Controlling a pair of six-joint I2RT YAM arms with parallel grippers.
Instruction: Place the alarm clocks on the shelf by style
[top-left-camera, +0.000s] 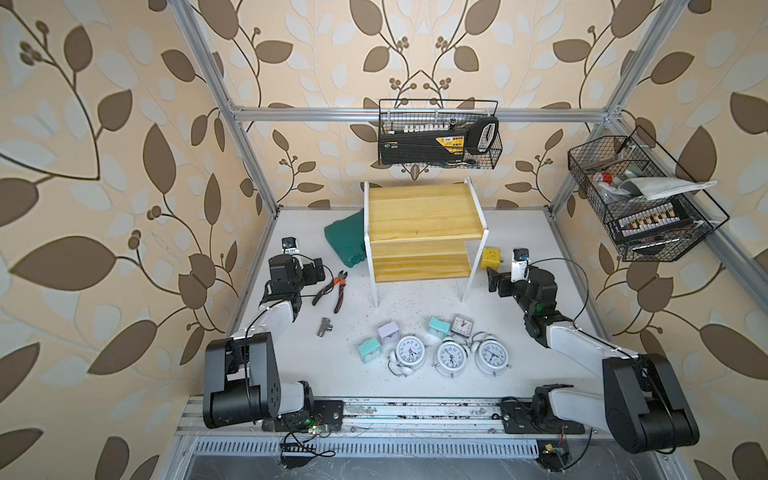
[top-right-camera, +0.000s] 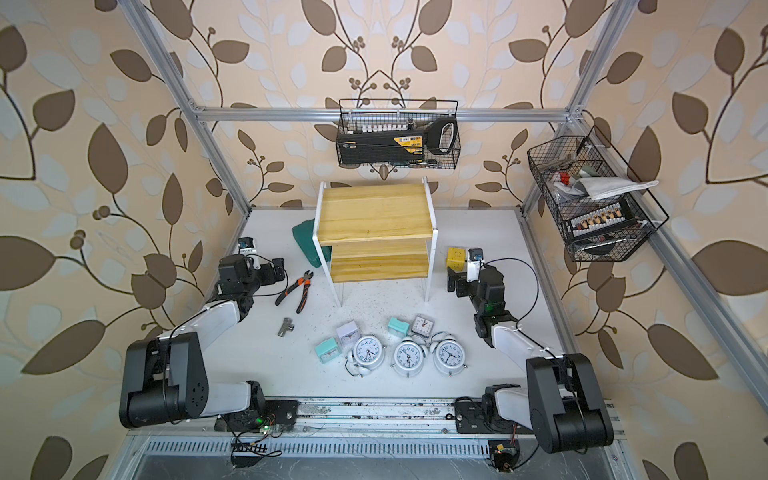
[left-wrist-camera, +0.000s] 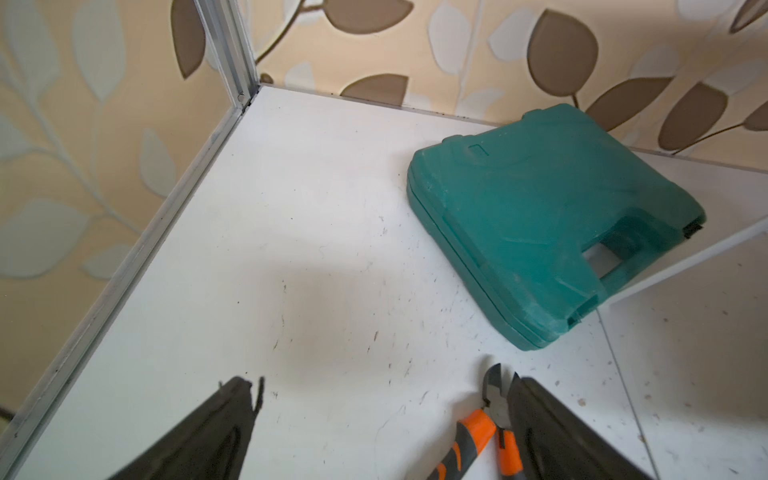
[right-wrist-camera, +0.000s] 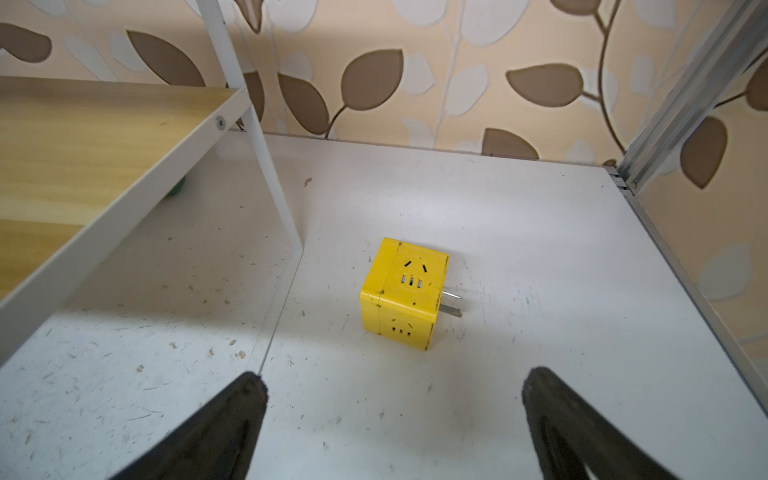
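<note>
Several alarm clocks lie along the table's front middle: three white round twin-bell ones (top-left-camera: 409, 350), small teal boxy ones (top-left-camera: 369, 349), a lilac one (top-right-camera: 347, 331) and a small square one (top-right-camera: 422, 325). Behind them stands a two-tier wooden shelf (top-left-camera: 420, 208) with white frame, both boards bare. My left gripper (top-left-camera: 318, 269) is at the left side of the table, above and left of the pliers, open and empty. My right gripper (top-left-camera: 493, 280) is right of the shelf, before a yellow cube socket (right-wrist-camera: 404, 292), also open and empty.
A green case (left-wrist-camera: 528, 216) lies left of the shelf, with orange-handled pliers (left-wrist-camera: 472, 432) and a metal fitting (top-left-camera: 324, 326) nearer. Wire baskets (top-left-camera: 440, 136) hang on the back and right frame. Free table lies at both back corners.
</note>
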